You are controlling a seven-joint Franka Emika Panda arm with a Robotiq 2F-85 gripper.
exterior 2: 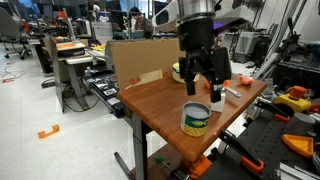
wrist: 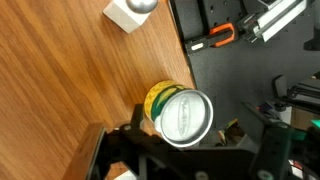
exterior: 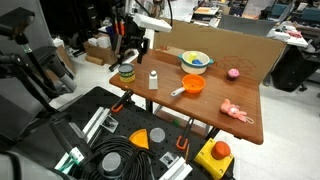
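A can (exterior: 127, 75) with a yellow-green label stands upright near the table's front left corner. From above, in the wrist view, its pale round lid (wrist: 184, 118) lies between my two dark fingers, with the label's edge showing on one side. My gripper (exterior 2: 204, 86) is open just above the can, and exterior view 2 shows the fingers apart from it. Nothing is held.
A white bottle (exterior: 153, 80) stands close to the can. Farther along the wooden table (exterior: 215, 110) are an orange bowl (exterior: 193, 84), a yellow-and-blue pot (exterior: 196, 61) and a pink toy (exterior: 235, 109). A cardboard panel (exterior: 225, 52) closes the back.
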